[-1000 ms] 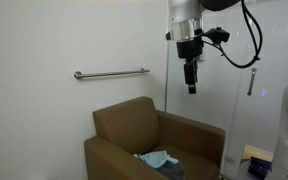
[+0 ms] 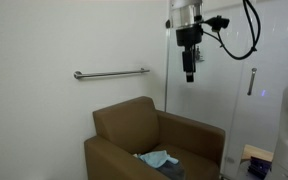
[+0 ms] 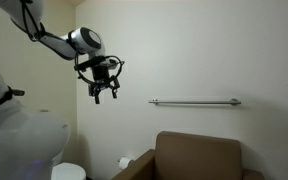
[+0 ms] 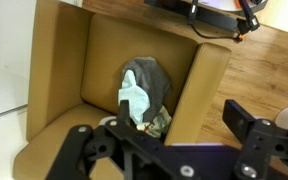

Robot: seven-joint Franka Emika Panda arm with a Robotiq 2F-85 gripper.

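On the seat of a brown armchair lies a pale blue-white cloth, partly over a dark grey cloth. From above, the wrist view shows the pale cloth, the grey cloth and a patterned piece of fabric crumpled together. My gripper hangs in the air well above the chair, pointing down. Its fingers are apart with nothing between them, and it touches no cloth.
A metal rail is fixed to the white wall behind the chair. Wooden floor shows beside the chair. A dark box-like object stands low at the right. The air around my gripper is clear.
My gripper has risen slightly in exterior view 1, and its wrist has shifted a little. The chair and cloths look unmoved.
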